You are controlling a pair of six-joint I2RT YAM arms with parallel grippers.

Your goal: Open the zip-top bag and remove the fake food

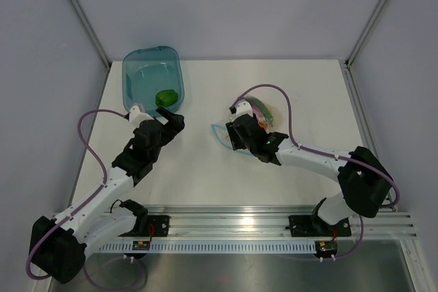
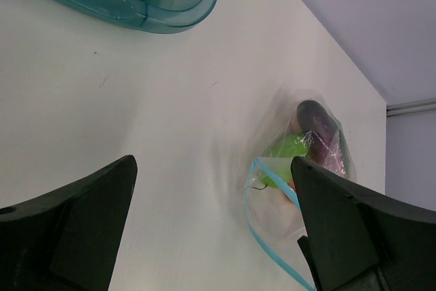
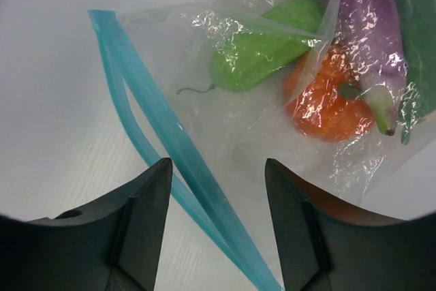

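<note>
The clear zip top bag lies on the table right of the middle, its blue-edged mouth (image 3: 178,138) spread into a narrow gap. Inside it show a green pepper (image 3: 269,46), an orange pumpkin-like piece (image 3: 330,100), a purple eggplant (image 3: 371,25) and a dark green piece (image 3: 417,39). My right gripper hovers over the bag's mouth with its fingers parted, the blue edge in view between them. My left gripper (image 1: 170,120) is open and empty, just in front of the bin. The bag (image 2: 279,199) appears beyond its right finger in the left wrist view.
A clear blue bin (image 1: 140,73) stands at the back left, holding a green bell pepper (image 1: 166,98). Bare table (image 1: 195,162) lies between the two arms. Grey walls enclose the back and both sides.
</note>
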